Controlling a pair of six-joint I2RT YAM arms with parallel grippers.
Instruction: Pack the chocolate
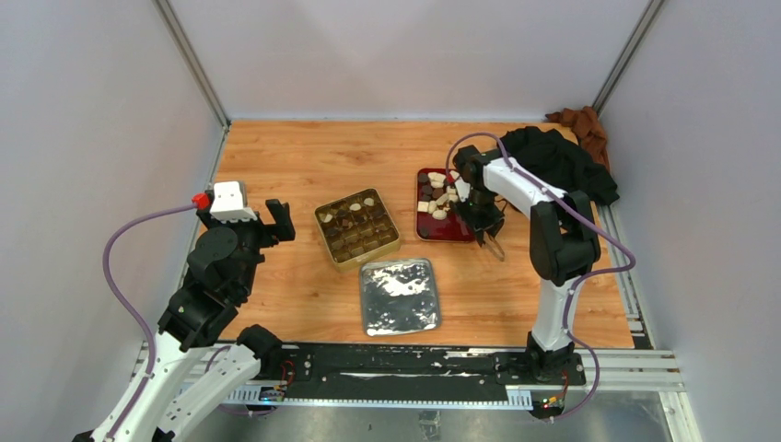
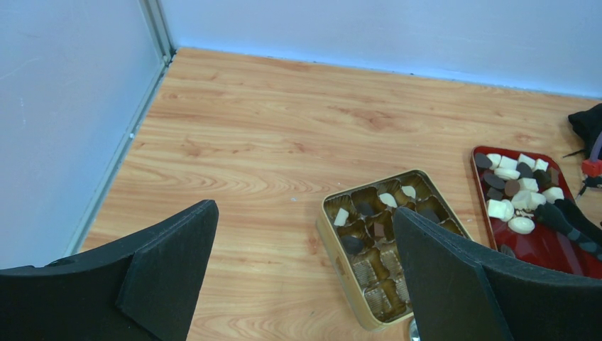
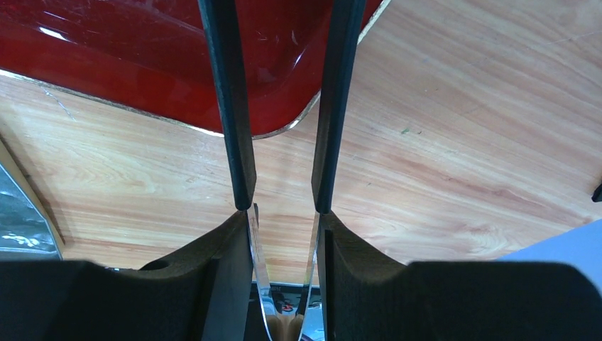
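My right gripper is shut on metal tongs (image 3: 258,249), whose long black tips stand apart with nothing between them. These tips reach over the front corner of a red tray (image 3: 142,99). White and dark chocolates (image 2: 522,183) lie mostly in the tray's far part. To the tray's left is a gold box (image 1: 373,257) with a divided insert; several of its far compartments hold chocolates, while the nearer ones look empty. High at the table's left, my left gripper is open and empty, apart from the box.
A silver lid (image 1: 400,296) lies in front of the box. Black cloth (image 1: 562,158) and brown cloth (image 1: 586,129) are heaped at the back right, close to the right arm. Bare wood (image 1: 285,161) stretches across the back left.
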